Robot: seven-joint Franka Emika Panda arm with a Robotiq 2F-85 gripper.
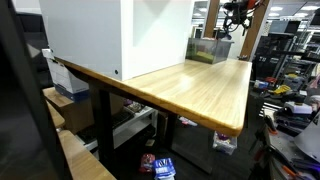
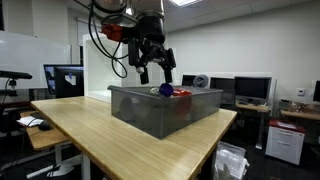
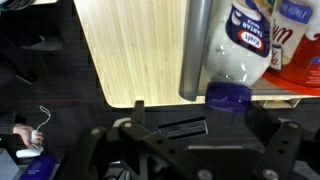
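A grey bin (image 2: 139, 112) stands on the wooden table, and its wall (image 3: 196, 48) runs down the wrist view. A white bottle (image 3: 242, 38) with a purple cap (image 3: 229, 96) lies at the bin's edge. From the side, the same purple cap (image 2: 166, 89) shows at the rim, just under my gripper (image 2: 157, 73). In the wrist view my gripper is open, its fingers wide apart with the cap in line with the gap. Nothing is clamped. Whether a finger touches the bottle cannot be told.
Red and orange packages (image 3: 302, 68) sit right of the bottle, with more red items (image 2: 181, 92) by the bin's rim. Bare table (image 2: 95, 130) lies beside the bin. A large white box (image 1: 95, 40) stands on the table nearer exterior view 1.
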